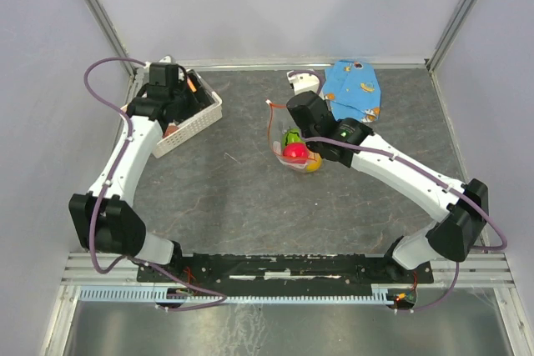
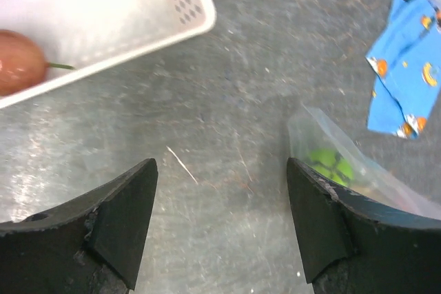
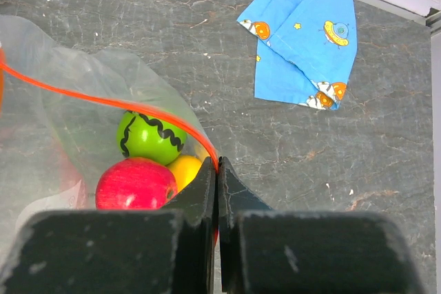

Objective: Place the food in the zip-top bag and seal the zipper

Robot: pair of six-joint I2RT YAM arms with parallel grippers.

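The zip top bag (image 1: pixel 292 147) hangs from my right gripper, which is shut on its orange-edged rim. Inside are a green ball (image 3: pixel 148 132) with dark squiggles, a red apple (image 3: pixel 131 191) and a yellow fruit (image 3: pixel 183 169). My left gripper is over the white food basket (image 1: pixel 192 129) at the upper left, its fingers apart with nothing between them. In the left wrist view a red, onion-like food (image 2: pixel 17 60) lies in the basket; the left arm hides much of the basket from above.
A blue printed cloth (image 1: pixel 350 89) lies at the back right, behind the right arm. The grey table (image 1: pixel 225 198) is clear in the front middle. Pale walls border the back and sides.
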